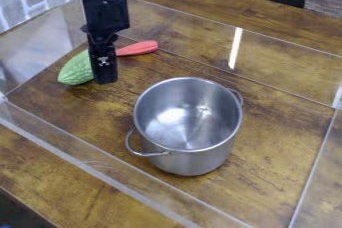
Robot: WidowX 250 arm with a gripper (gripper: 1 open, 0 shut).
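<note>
The black gripper [102, 64] reaches down from the top left, its fingertips low over a pale green bumpy bitter melon [76, 71] and partly hiding it. Whether the fingers touch or enclose the melon is unclear. A red carrot-like vegetable [139, 48] lies just behind, to the gripper's right. A steel pot [203, 150] with two handles stands empty in the right foreground.
The wooden table [281, 92] is mostly bare to the right and behind the pot. Clear panel edges border the left and right sides. A dark bar lies at the back right.
</note>
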